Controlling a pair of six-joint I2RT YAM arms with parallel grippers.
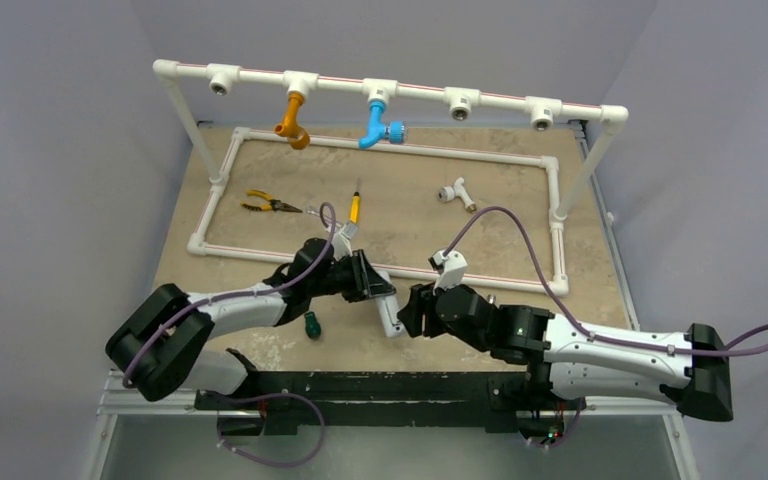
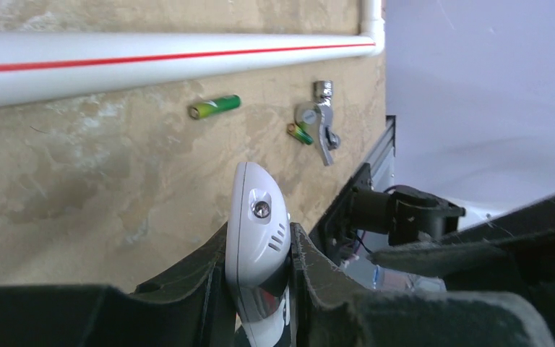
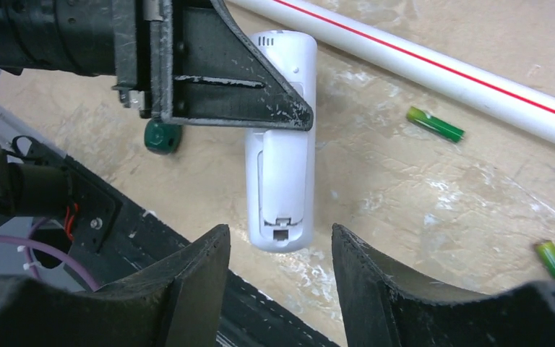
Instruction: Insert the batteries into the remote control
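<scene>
My left gripper is shut on the white remote control [image 2: 256, 217], held above the board. In the right wrist view its back [image 3: 282, 181] faces up, with a cover over the lower part. My right gripper stands part open just beside the remote's lower end, nothing between its fingers. One green battery [image 2: 215, 106] lies on the board near the white pipe; a second battery [image 2: 300, 133] lies further right beside metal fittings.
The white pipe frame [image 1: 480, 282] runs behind the work area. A green-handled tool [image 1: 312, 325] lies at front left. Pliers [image 1: 270, 203], a yellow screwdriver [image 1: 355, 208] and a white fitting [image 1: 455, 195] lie inside the frame.
</scene>
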